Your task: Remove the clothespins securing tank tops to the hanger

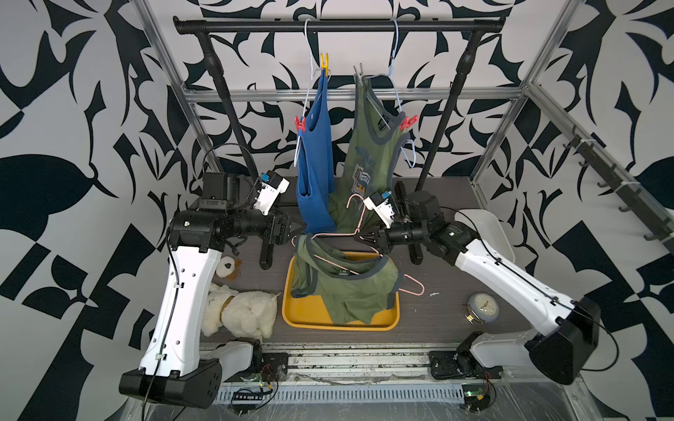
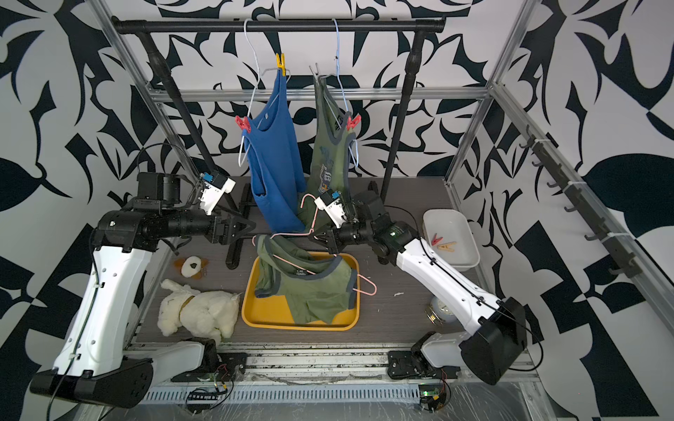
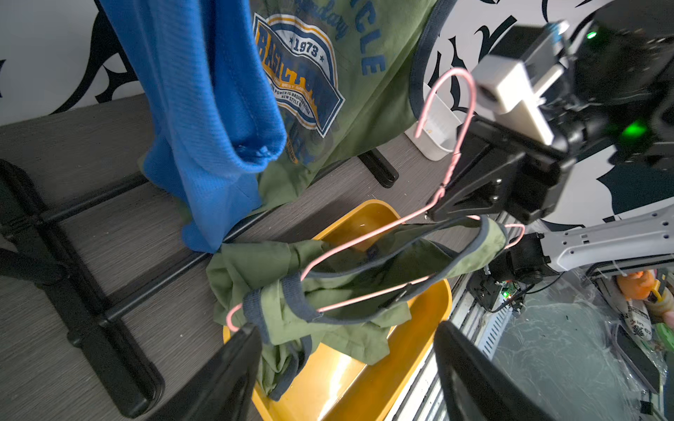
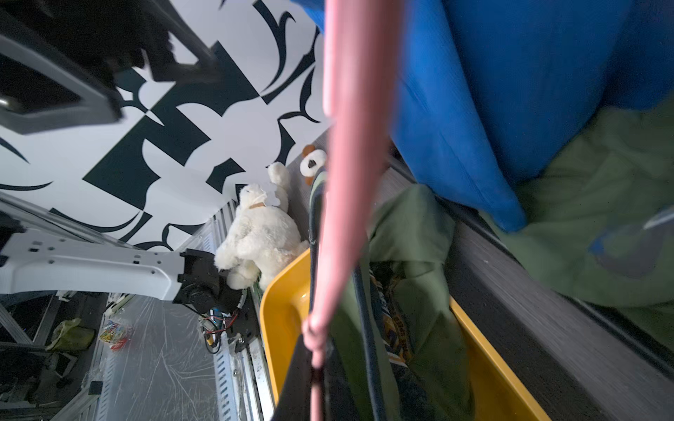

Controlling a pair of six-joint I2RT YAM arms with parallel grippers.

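My right gripper is shut on the neck of the pink hanger [image 3: 443,188], lifting it above the orange tray [image 1: 296,313]. A green tank top [image 1: 361,291] drapes from that hanger down into the tray. My left gripper stands open to its left, nothing between its fingers. Behind, on the rack, hang a blue tank top [image 1: 316,165] with a yellow clothespin [image 1: 324,64] and a red clothespin [image 1: 300,124], and another green tank top [image 1: 365,151] with a red clothespin [image 1: 409,122] and a grey clothespin [image 1: 358,70].
A white container [image 2: 453,258] at right holds red and orange clothespins [image 2: 442,242]. The black rack [image 1: 337,26] spans the back. White and brown plush toys [image 1: 242,312] lie left of the tray; a small clock [image 1: 483,306] stands on the right.
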